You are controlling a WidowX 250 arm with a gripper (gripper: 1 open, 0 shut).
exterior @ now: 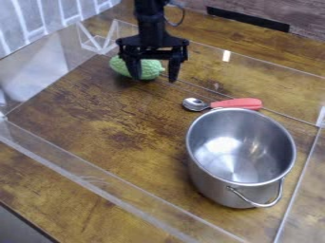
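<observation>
The black gripper (152, 63) hangs at the top of the view, open, its fingers lowered around and just over a pale green bitter melon (127, 68), which lies on the wooden surface and is partly hidden by it. A steel pot (238, 152) with a wire handle stands at the lower right, empty. A spoon (235, 103) with a red handle lies just behind the pot.
Clear plastic walls surround the wooden work area (102, 142), whose left and middle parts are bare. A white wire-like piece stands at the back left corner.
</observation>
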